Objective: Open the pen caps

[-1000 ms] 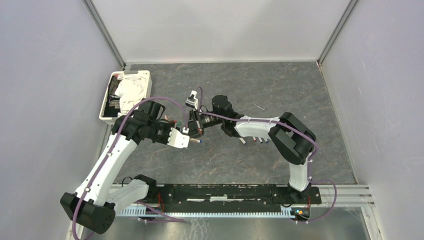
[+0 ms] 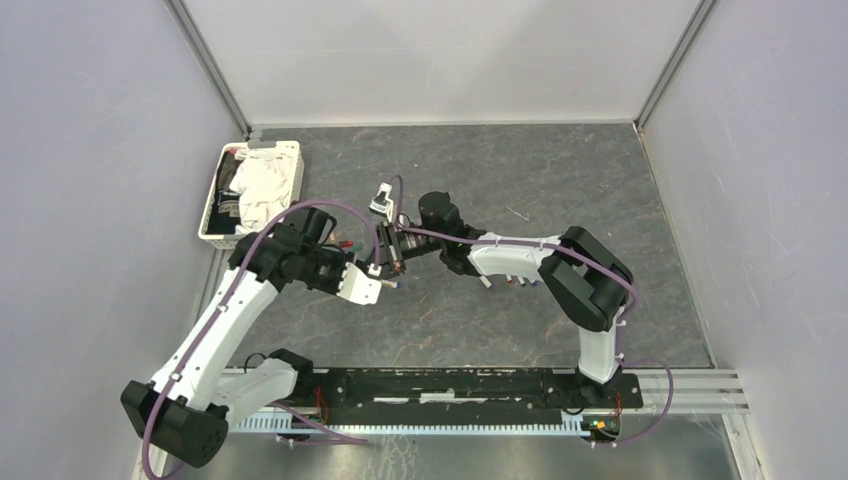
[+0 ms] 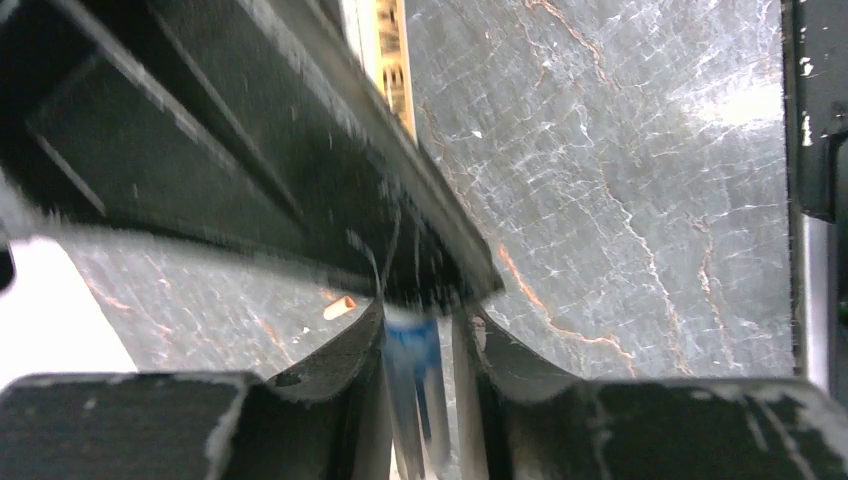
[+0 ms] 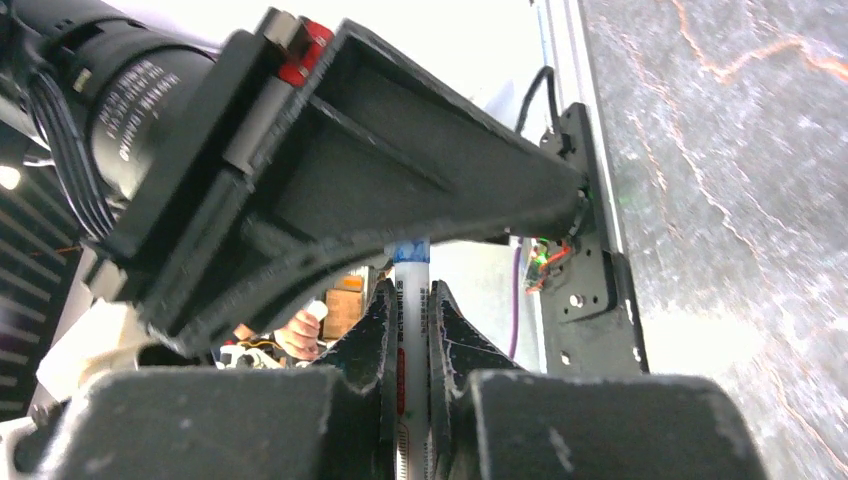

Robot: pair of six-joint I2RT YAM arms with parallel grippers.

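In the right wrist view, my right gripper is shut on a white marker. The marker's blue end meets the dark finger of the left gripper, which hides what lies beyond. Seen from the left wrist, the blue part of the marker sits between the part-open fingers of my left gripper, with a narrow gap on its right side. The other gripper's dark finger covers much of that view. From above, both grippers meet left of centre, and the marker between them cannot be made out.
Several markers lie right of centre, partly behind the right arm. Another pen lies beside the grippers, and a small orange piece rests on the table. A white basket with cloth stands at the back left. The front middle is clear.
Over the last second the right gripper shifted slightly left. The left arm hardly moved, drifting a touch to the right. The loose markers stayed put.
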